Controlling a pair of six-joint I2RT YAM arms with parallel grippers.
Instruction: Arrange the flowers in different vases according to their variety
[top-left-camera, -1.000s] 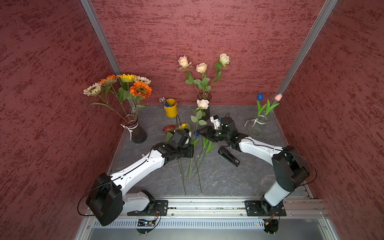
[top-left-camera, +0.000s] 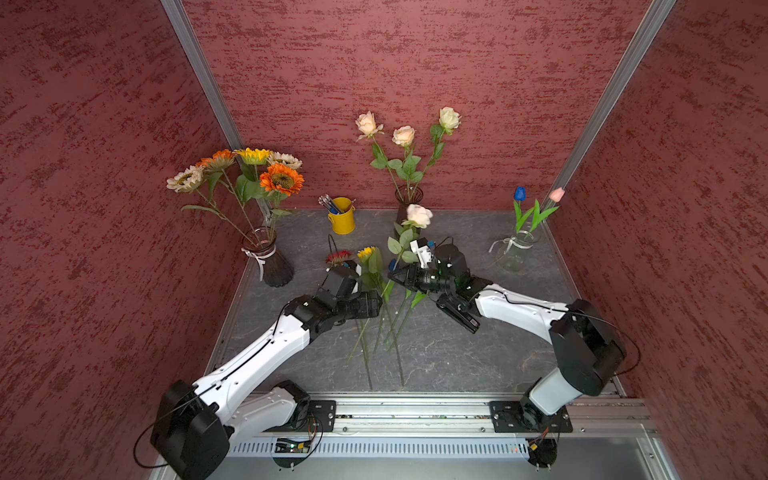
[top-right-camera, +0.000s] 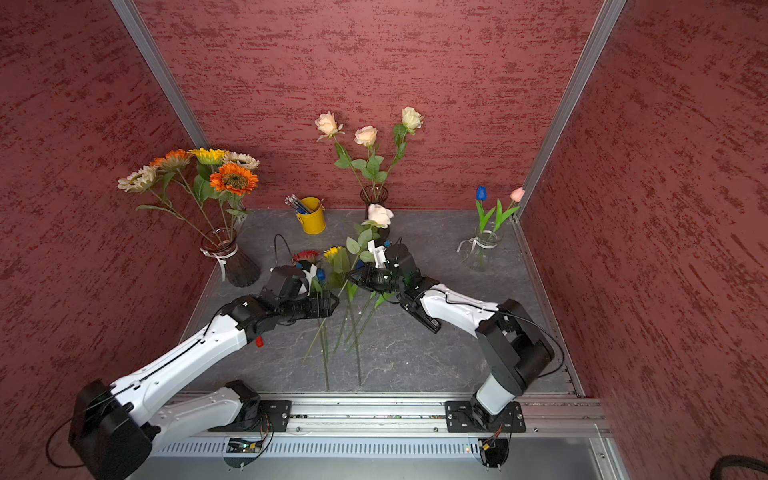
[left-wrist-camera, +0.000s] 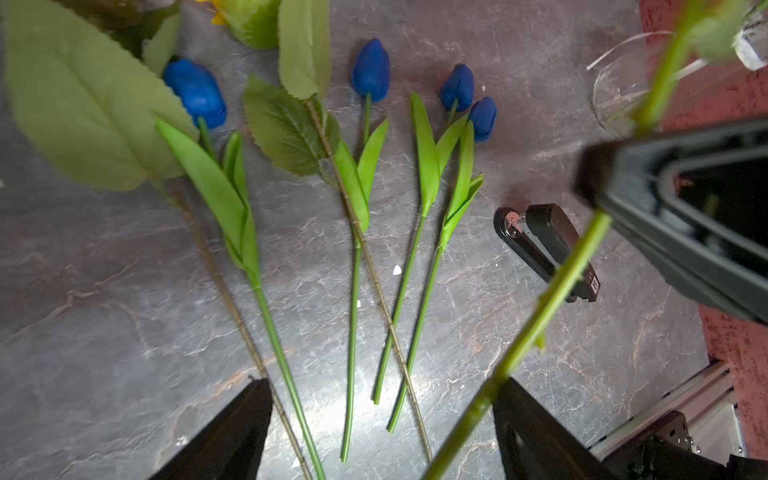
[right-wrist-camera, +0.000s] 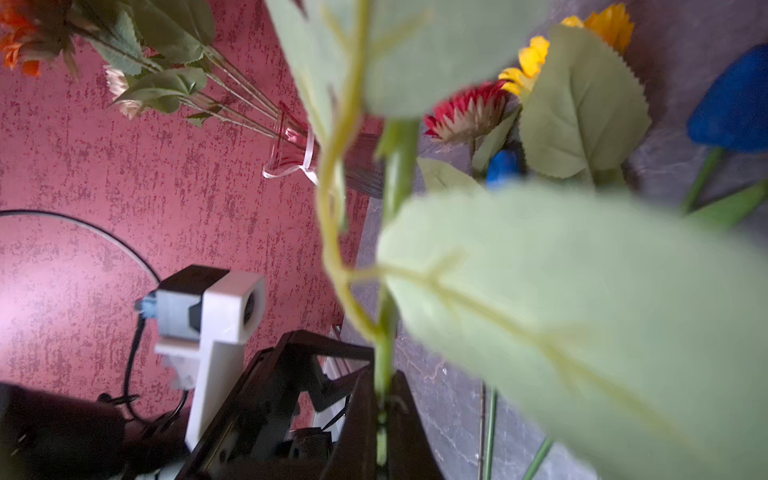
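Note:
My right gripper is shut on the green stem of a white rose, just below its leaves. The rose is raised above the table, its stem slanting down toward the left. My left gripper is open; the rose stem crosses the left wrist view close to its right finger, and whether they touch I cannot tell. Several blue tulips lie on the table, with a red flower and a yellow flower among them. A dark vase at the back holds three pale roses.
A dark vase of sunflower-like blooms leans at left. The clear vase at right holds a blue and a pink tulip. A yellow bucket stands at back; a black stapler lies beside the stems. The front right table is bare.
My left gripper has drawn back to the left, away from the right one. The rose in my right gripper has tilted, its head swinging right and its lower stem left.

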